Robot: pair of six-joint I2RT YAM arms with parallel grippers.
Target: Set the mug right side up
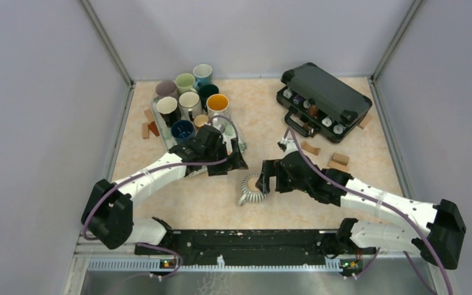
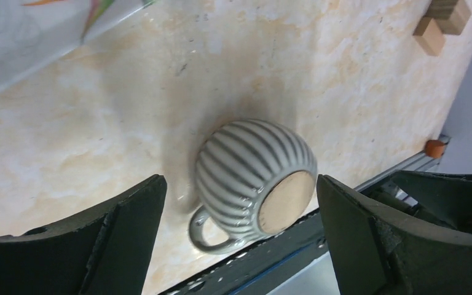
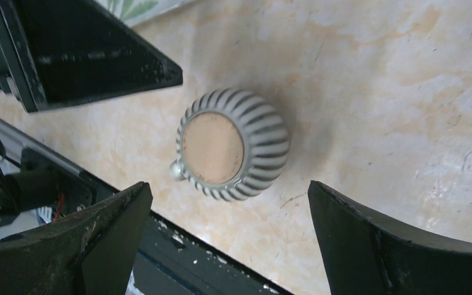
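Observation:
A grey ribbed mug lies near the front middle with its round tan base upward and its handle toward the front left. My left gripper is open above and behind it, slightly left, with nothing between its fingers. My right gripper hangs open just over the mug's right side, also holding nothing; in the right wrist view the mug sits between and beyond its two fingers.
A tray crowded with several mugs fills the back left. A black open case stands at the back right, with wooden blocks near it. The table right of the mug is clear.

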